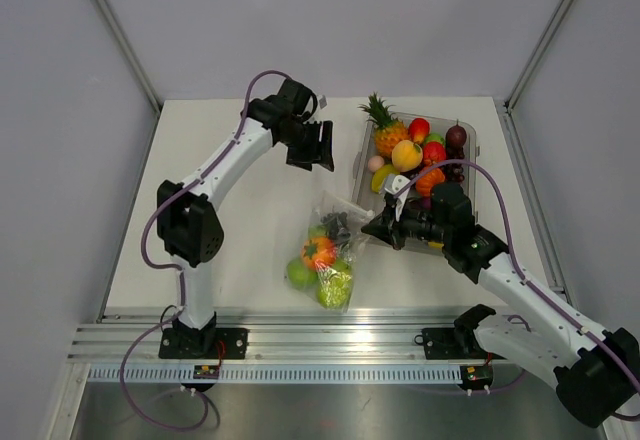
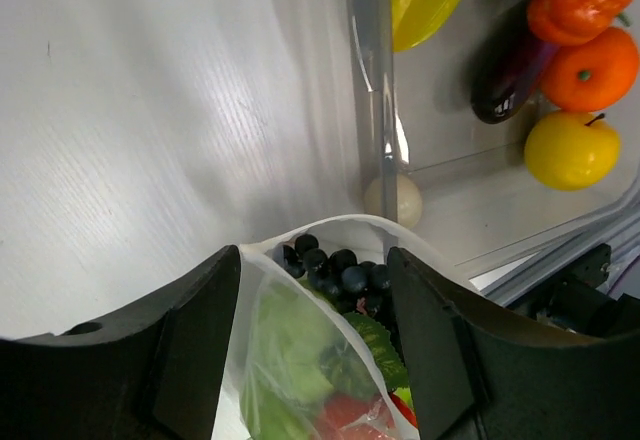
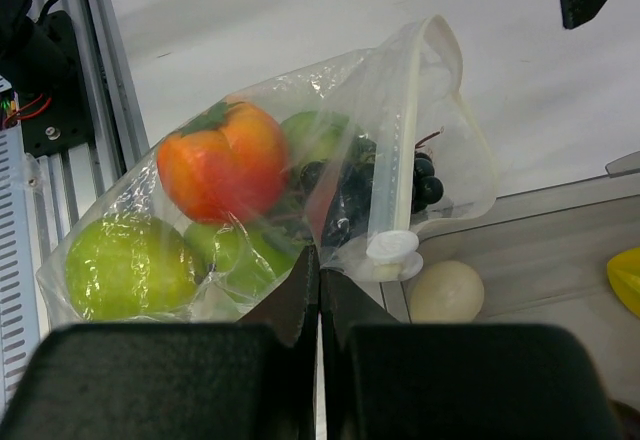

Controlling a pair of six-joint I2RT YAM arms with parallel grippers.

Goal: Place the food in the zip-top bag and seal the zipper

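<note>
A clear zip top bag (image 1: 335, 257) lies left of the grey bin, holding a tomato-like orange-red food (image 3: 222, 163), green fruit (image 3: 132, 268) and dark grapes (image 2: 352, 278). Its mouth gapes, as the left wrist view shows; the white zipper slider sits at one end of the zipper strip. My right gripper is shut on the thin bag film near that slider. Open and empty, my left gripper (image 1: 315, 167) hangs above the mouth side of the bag; in the left wrist view the rim shows between its fingers, not clamped.
To the right stands the grey bin (image 1: 362, 168) with a pineapple (image 1: 390, 135), peppers, an eggplant (image 2: 510, 75) and other food. A pale round food (image 3: 446, 292) rests by the bin's near-left wall. White table (image 1: 230, 250) left of the bag is clear.
</note>
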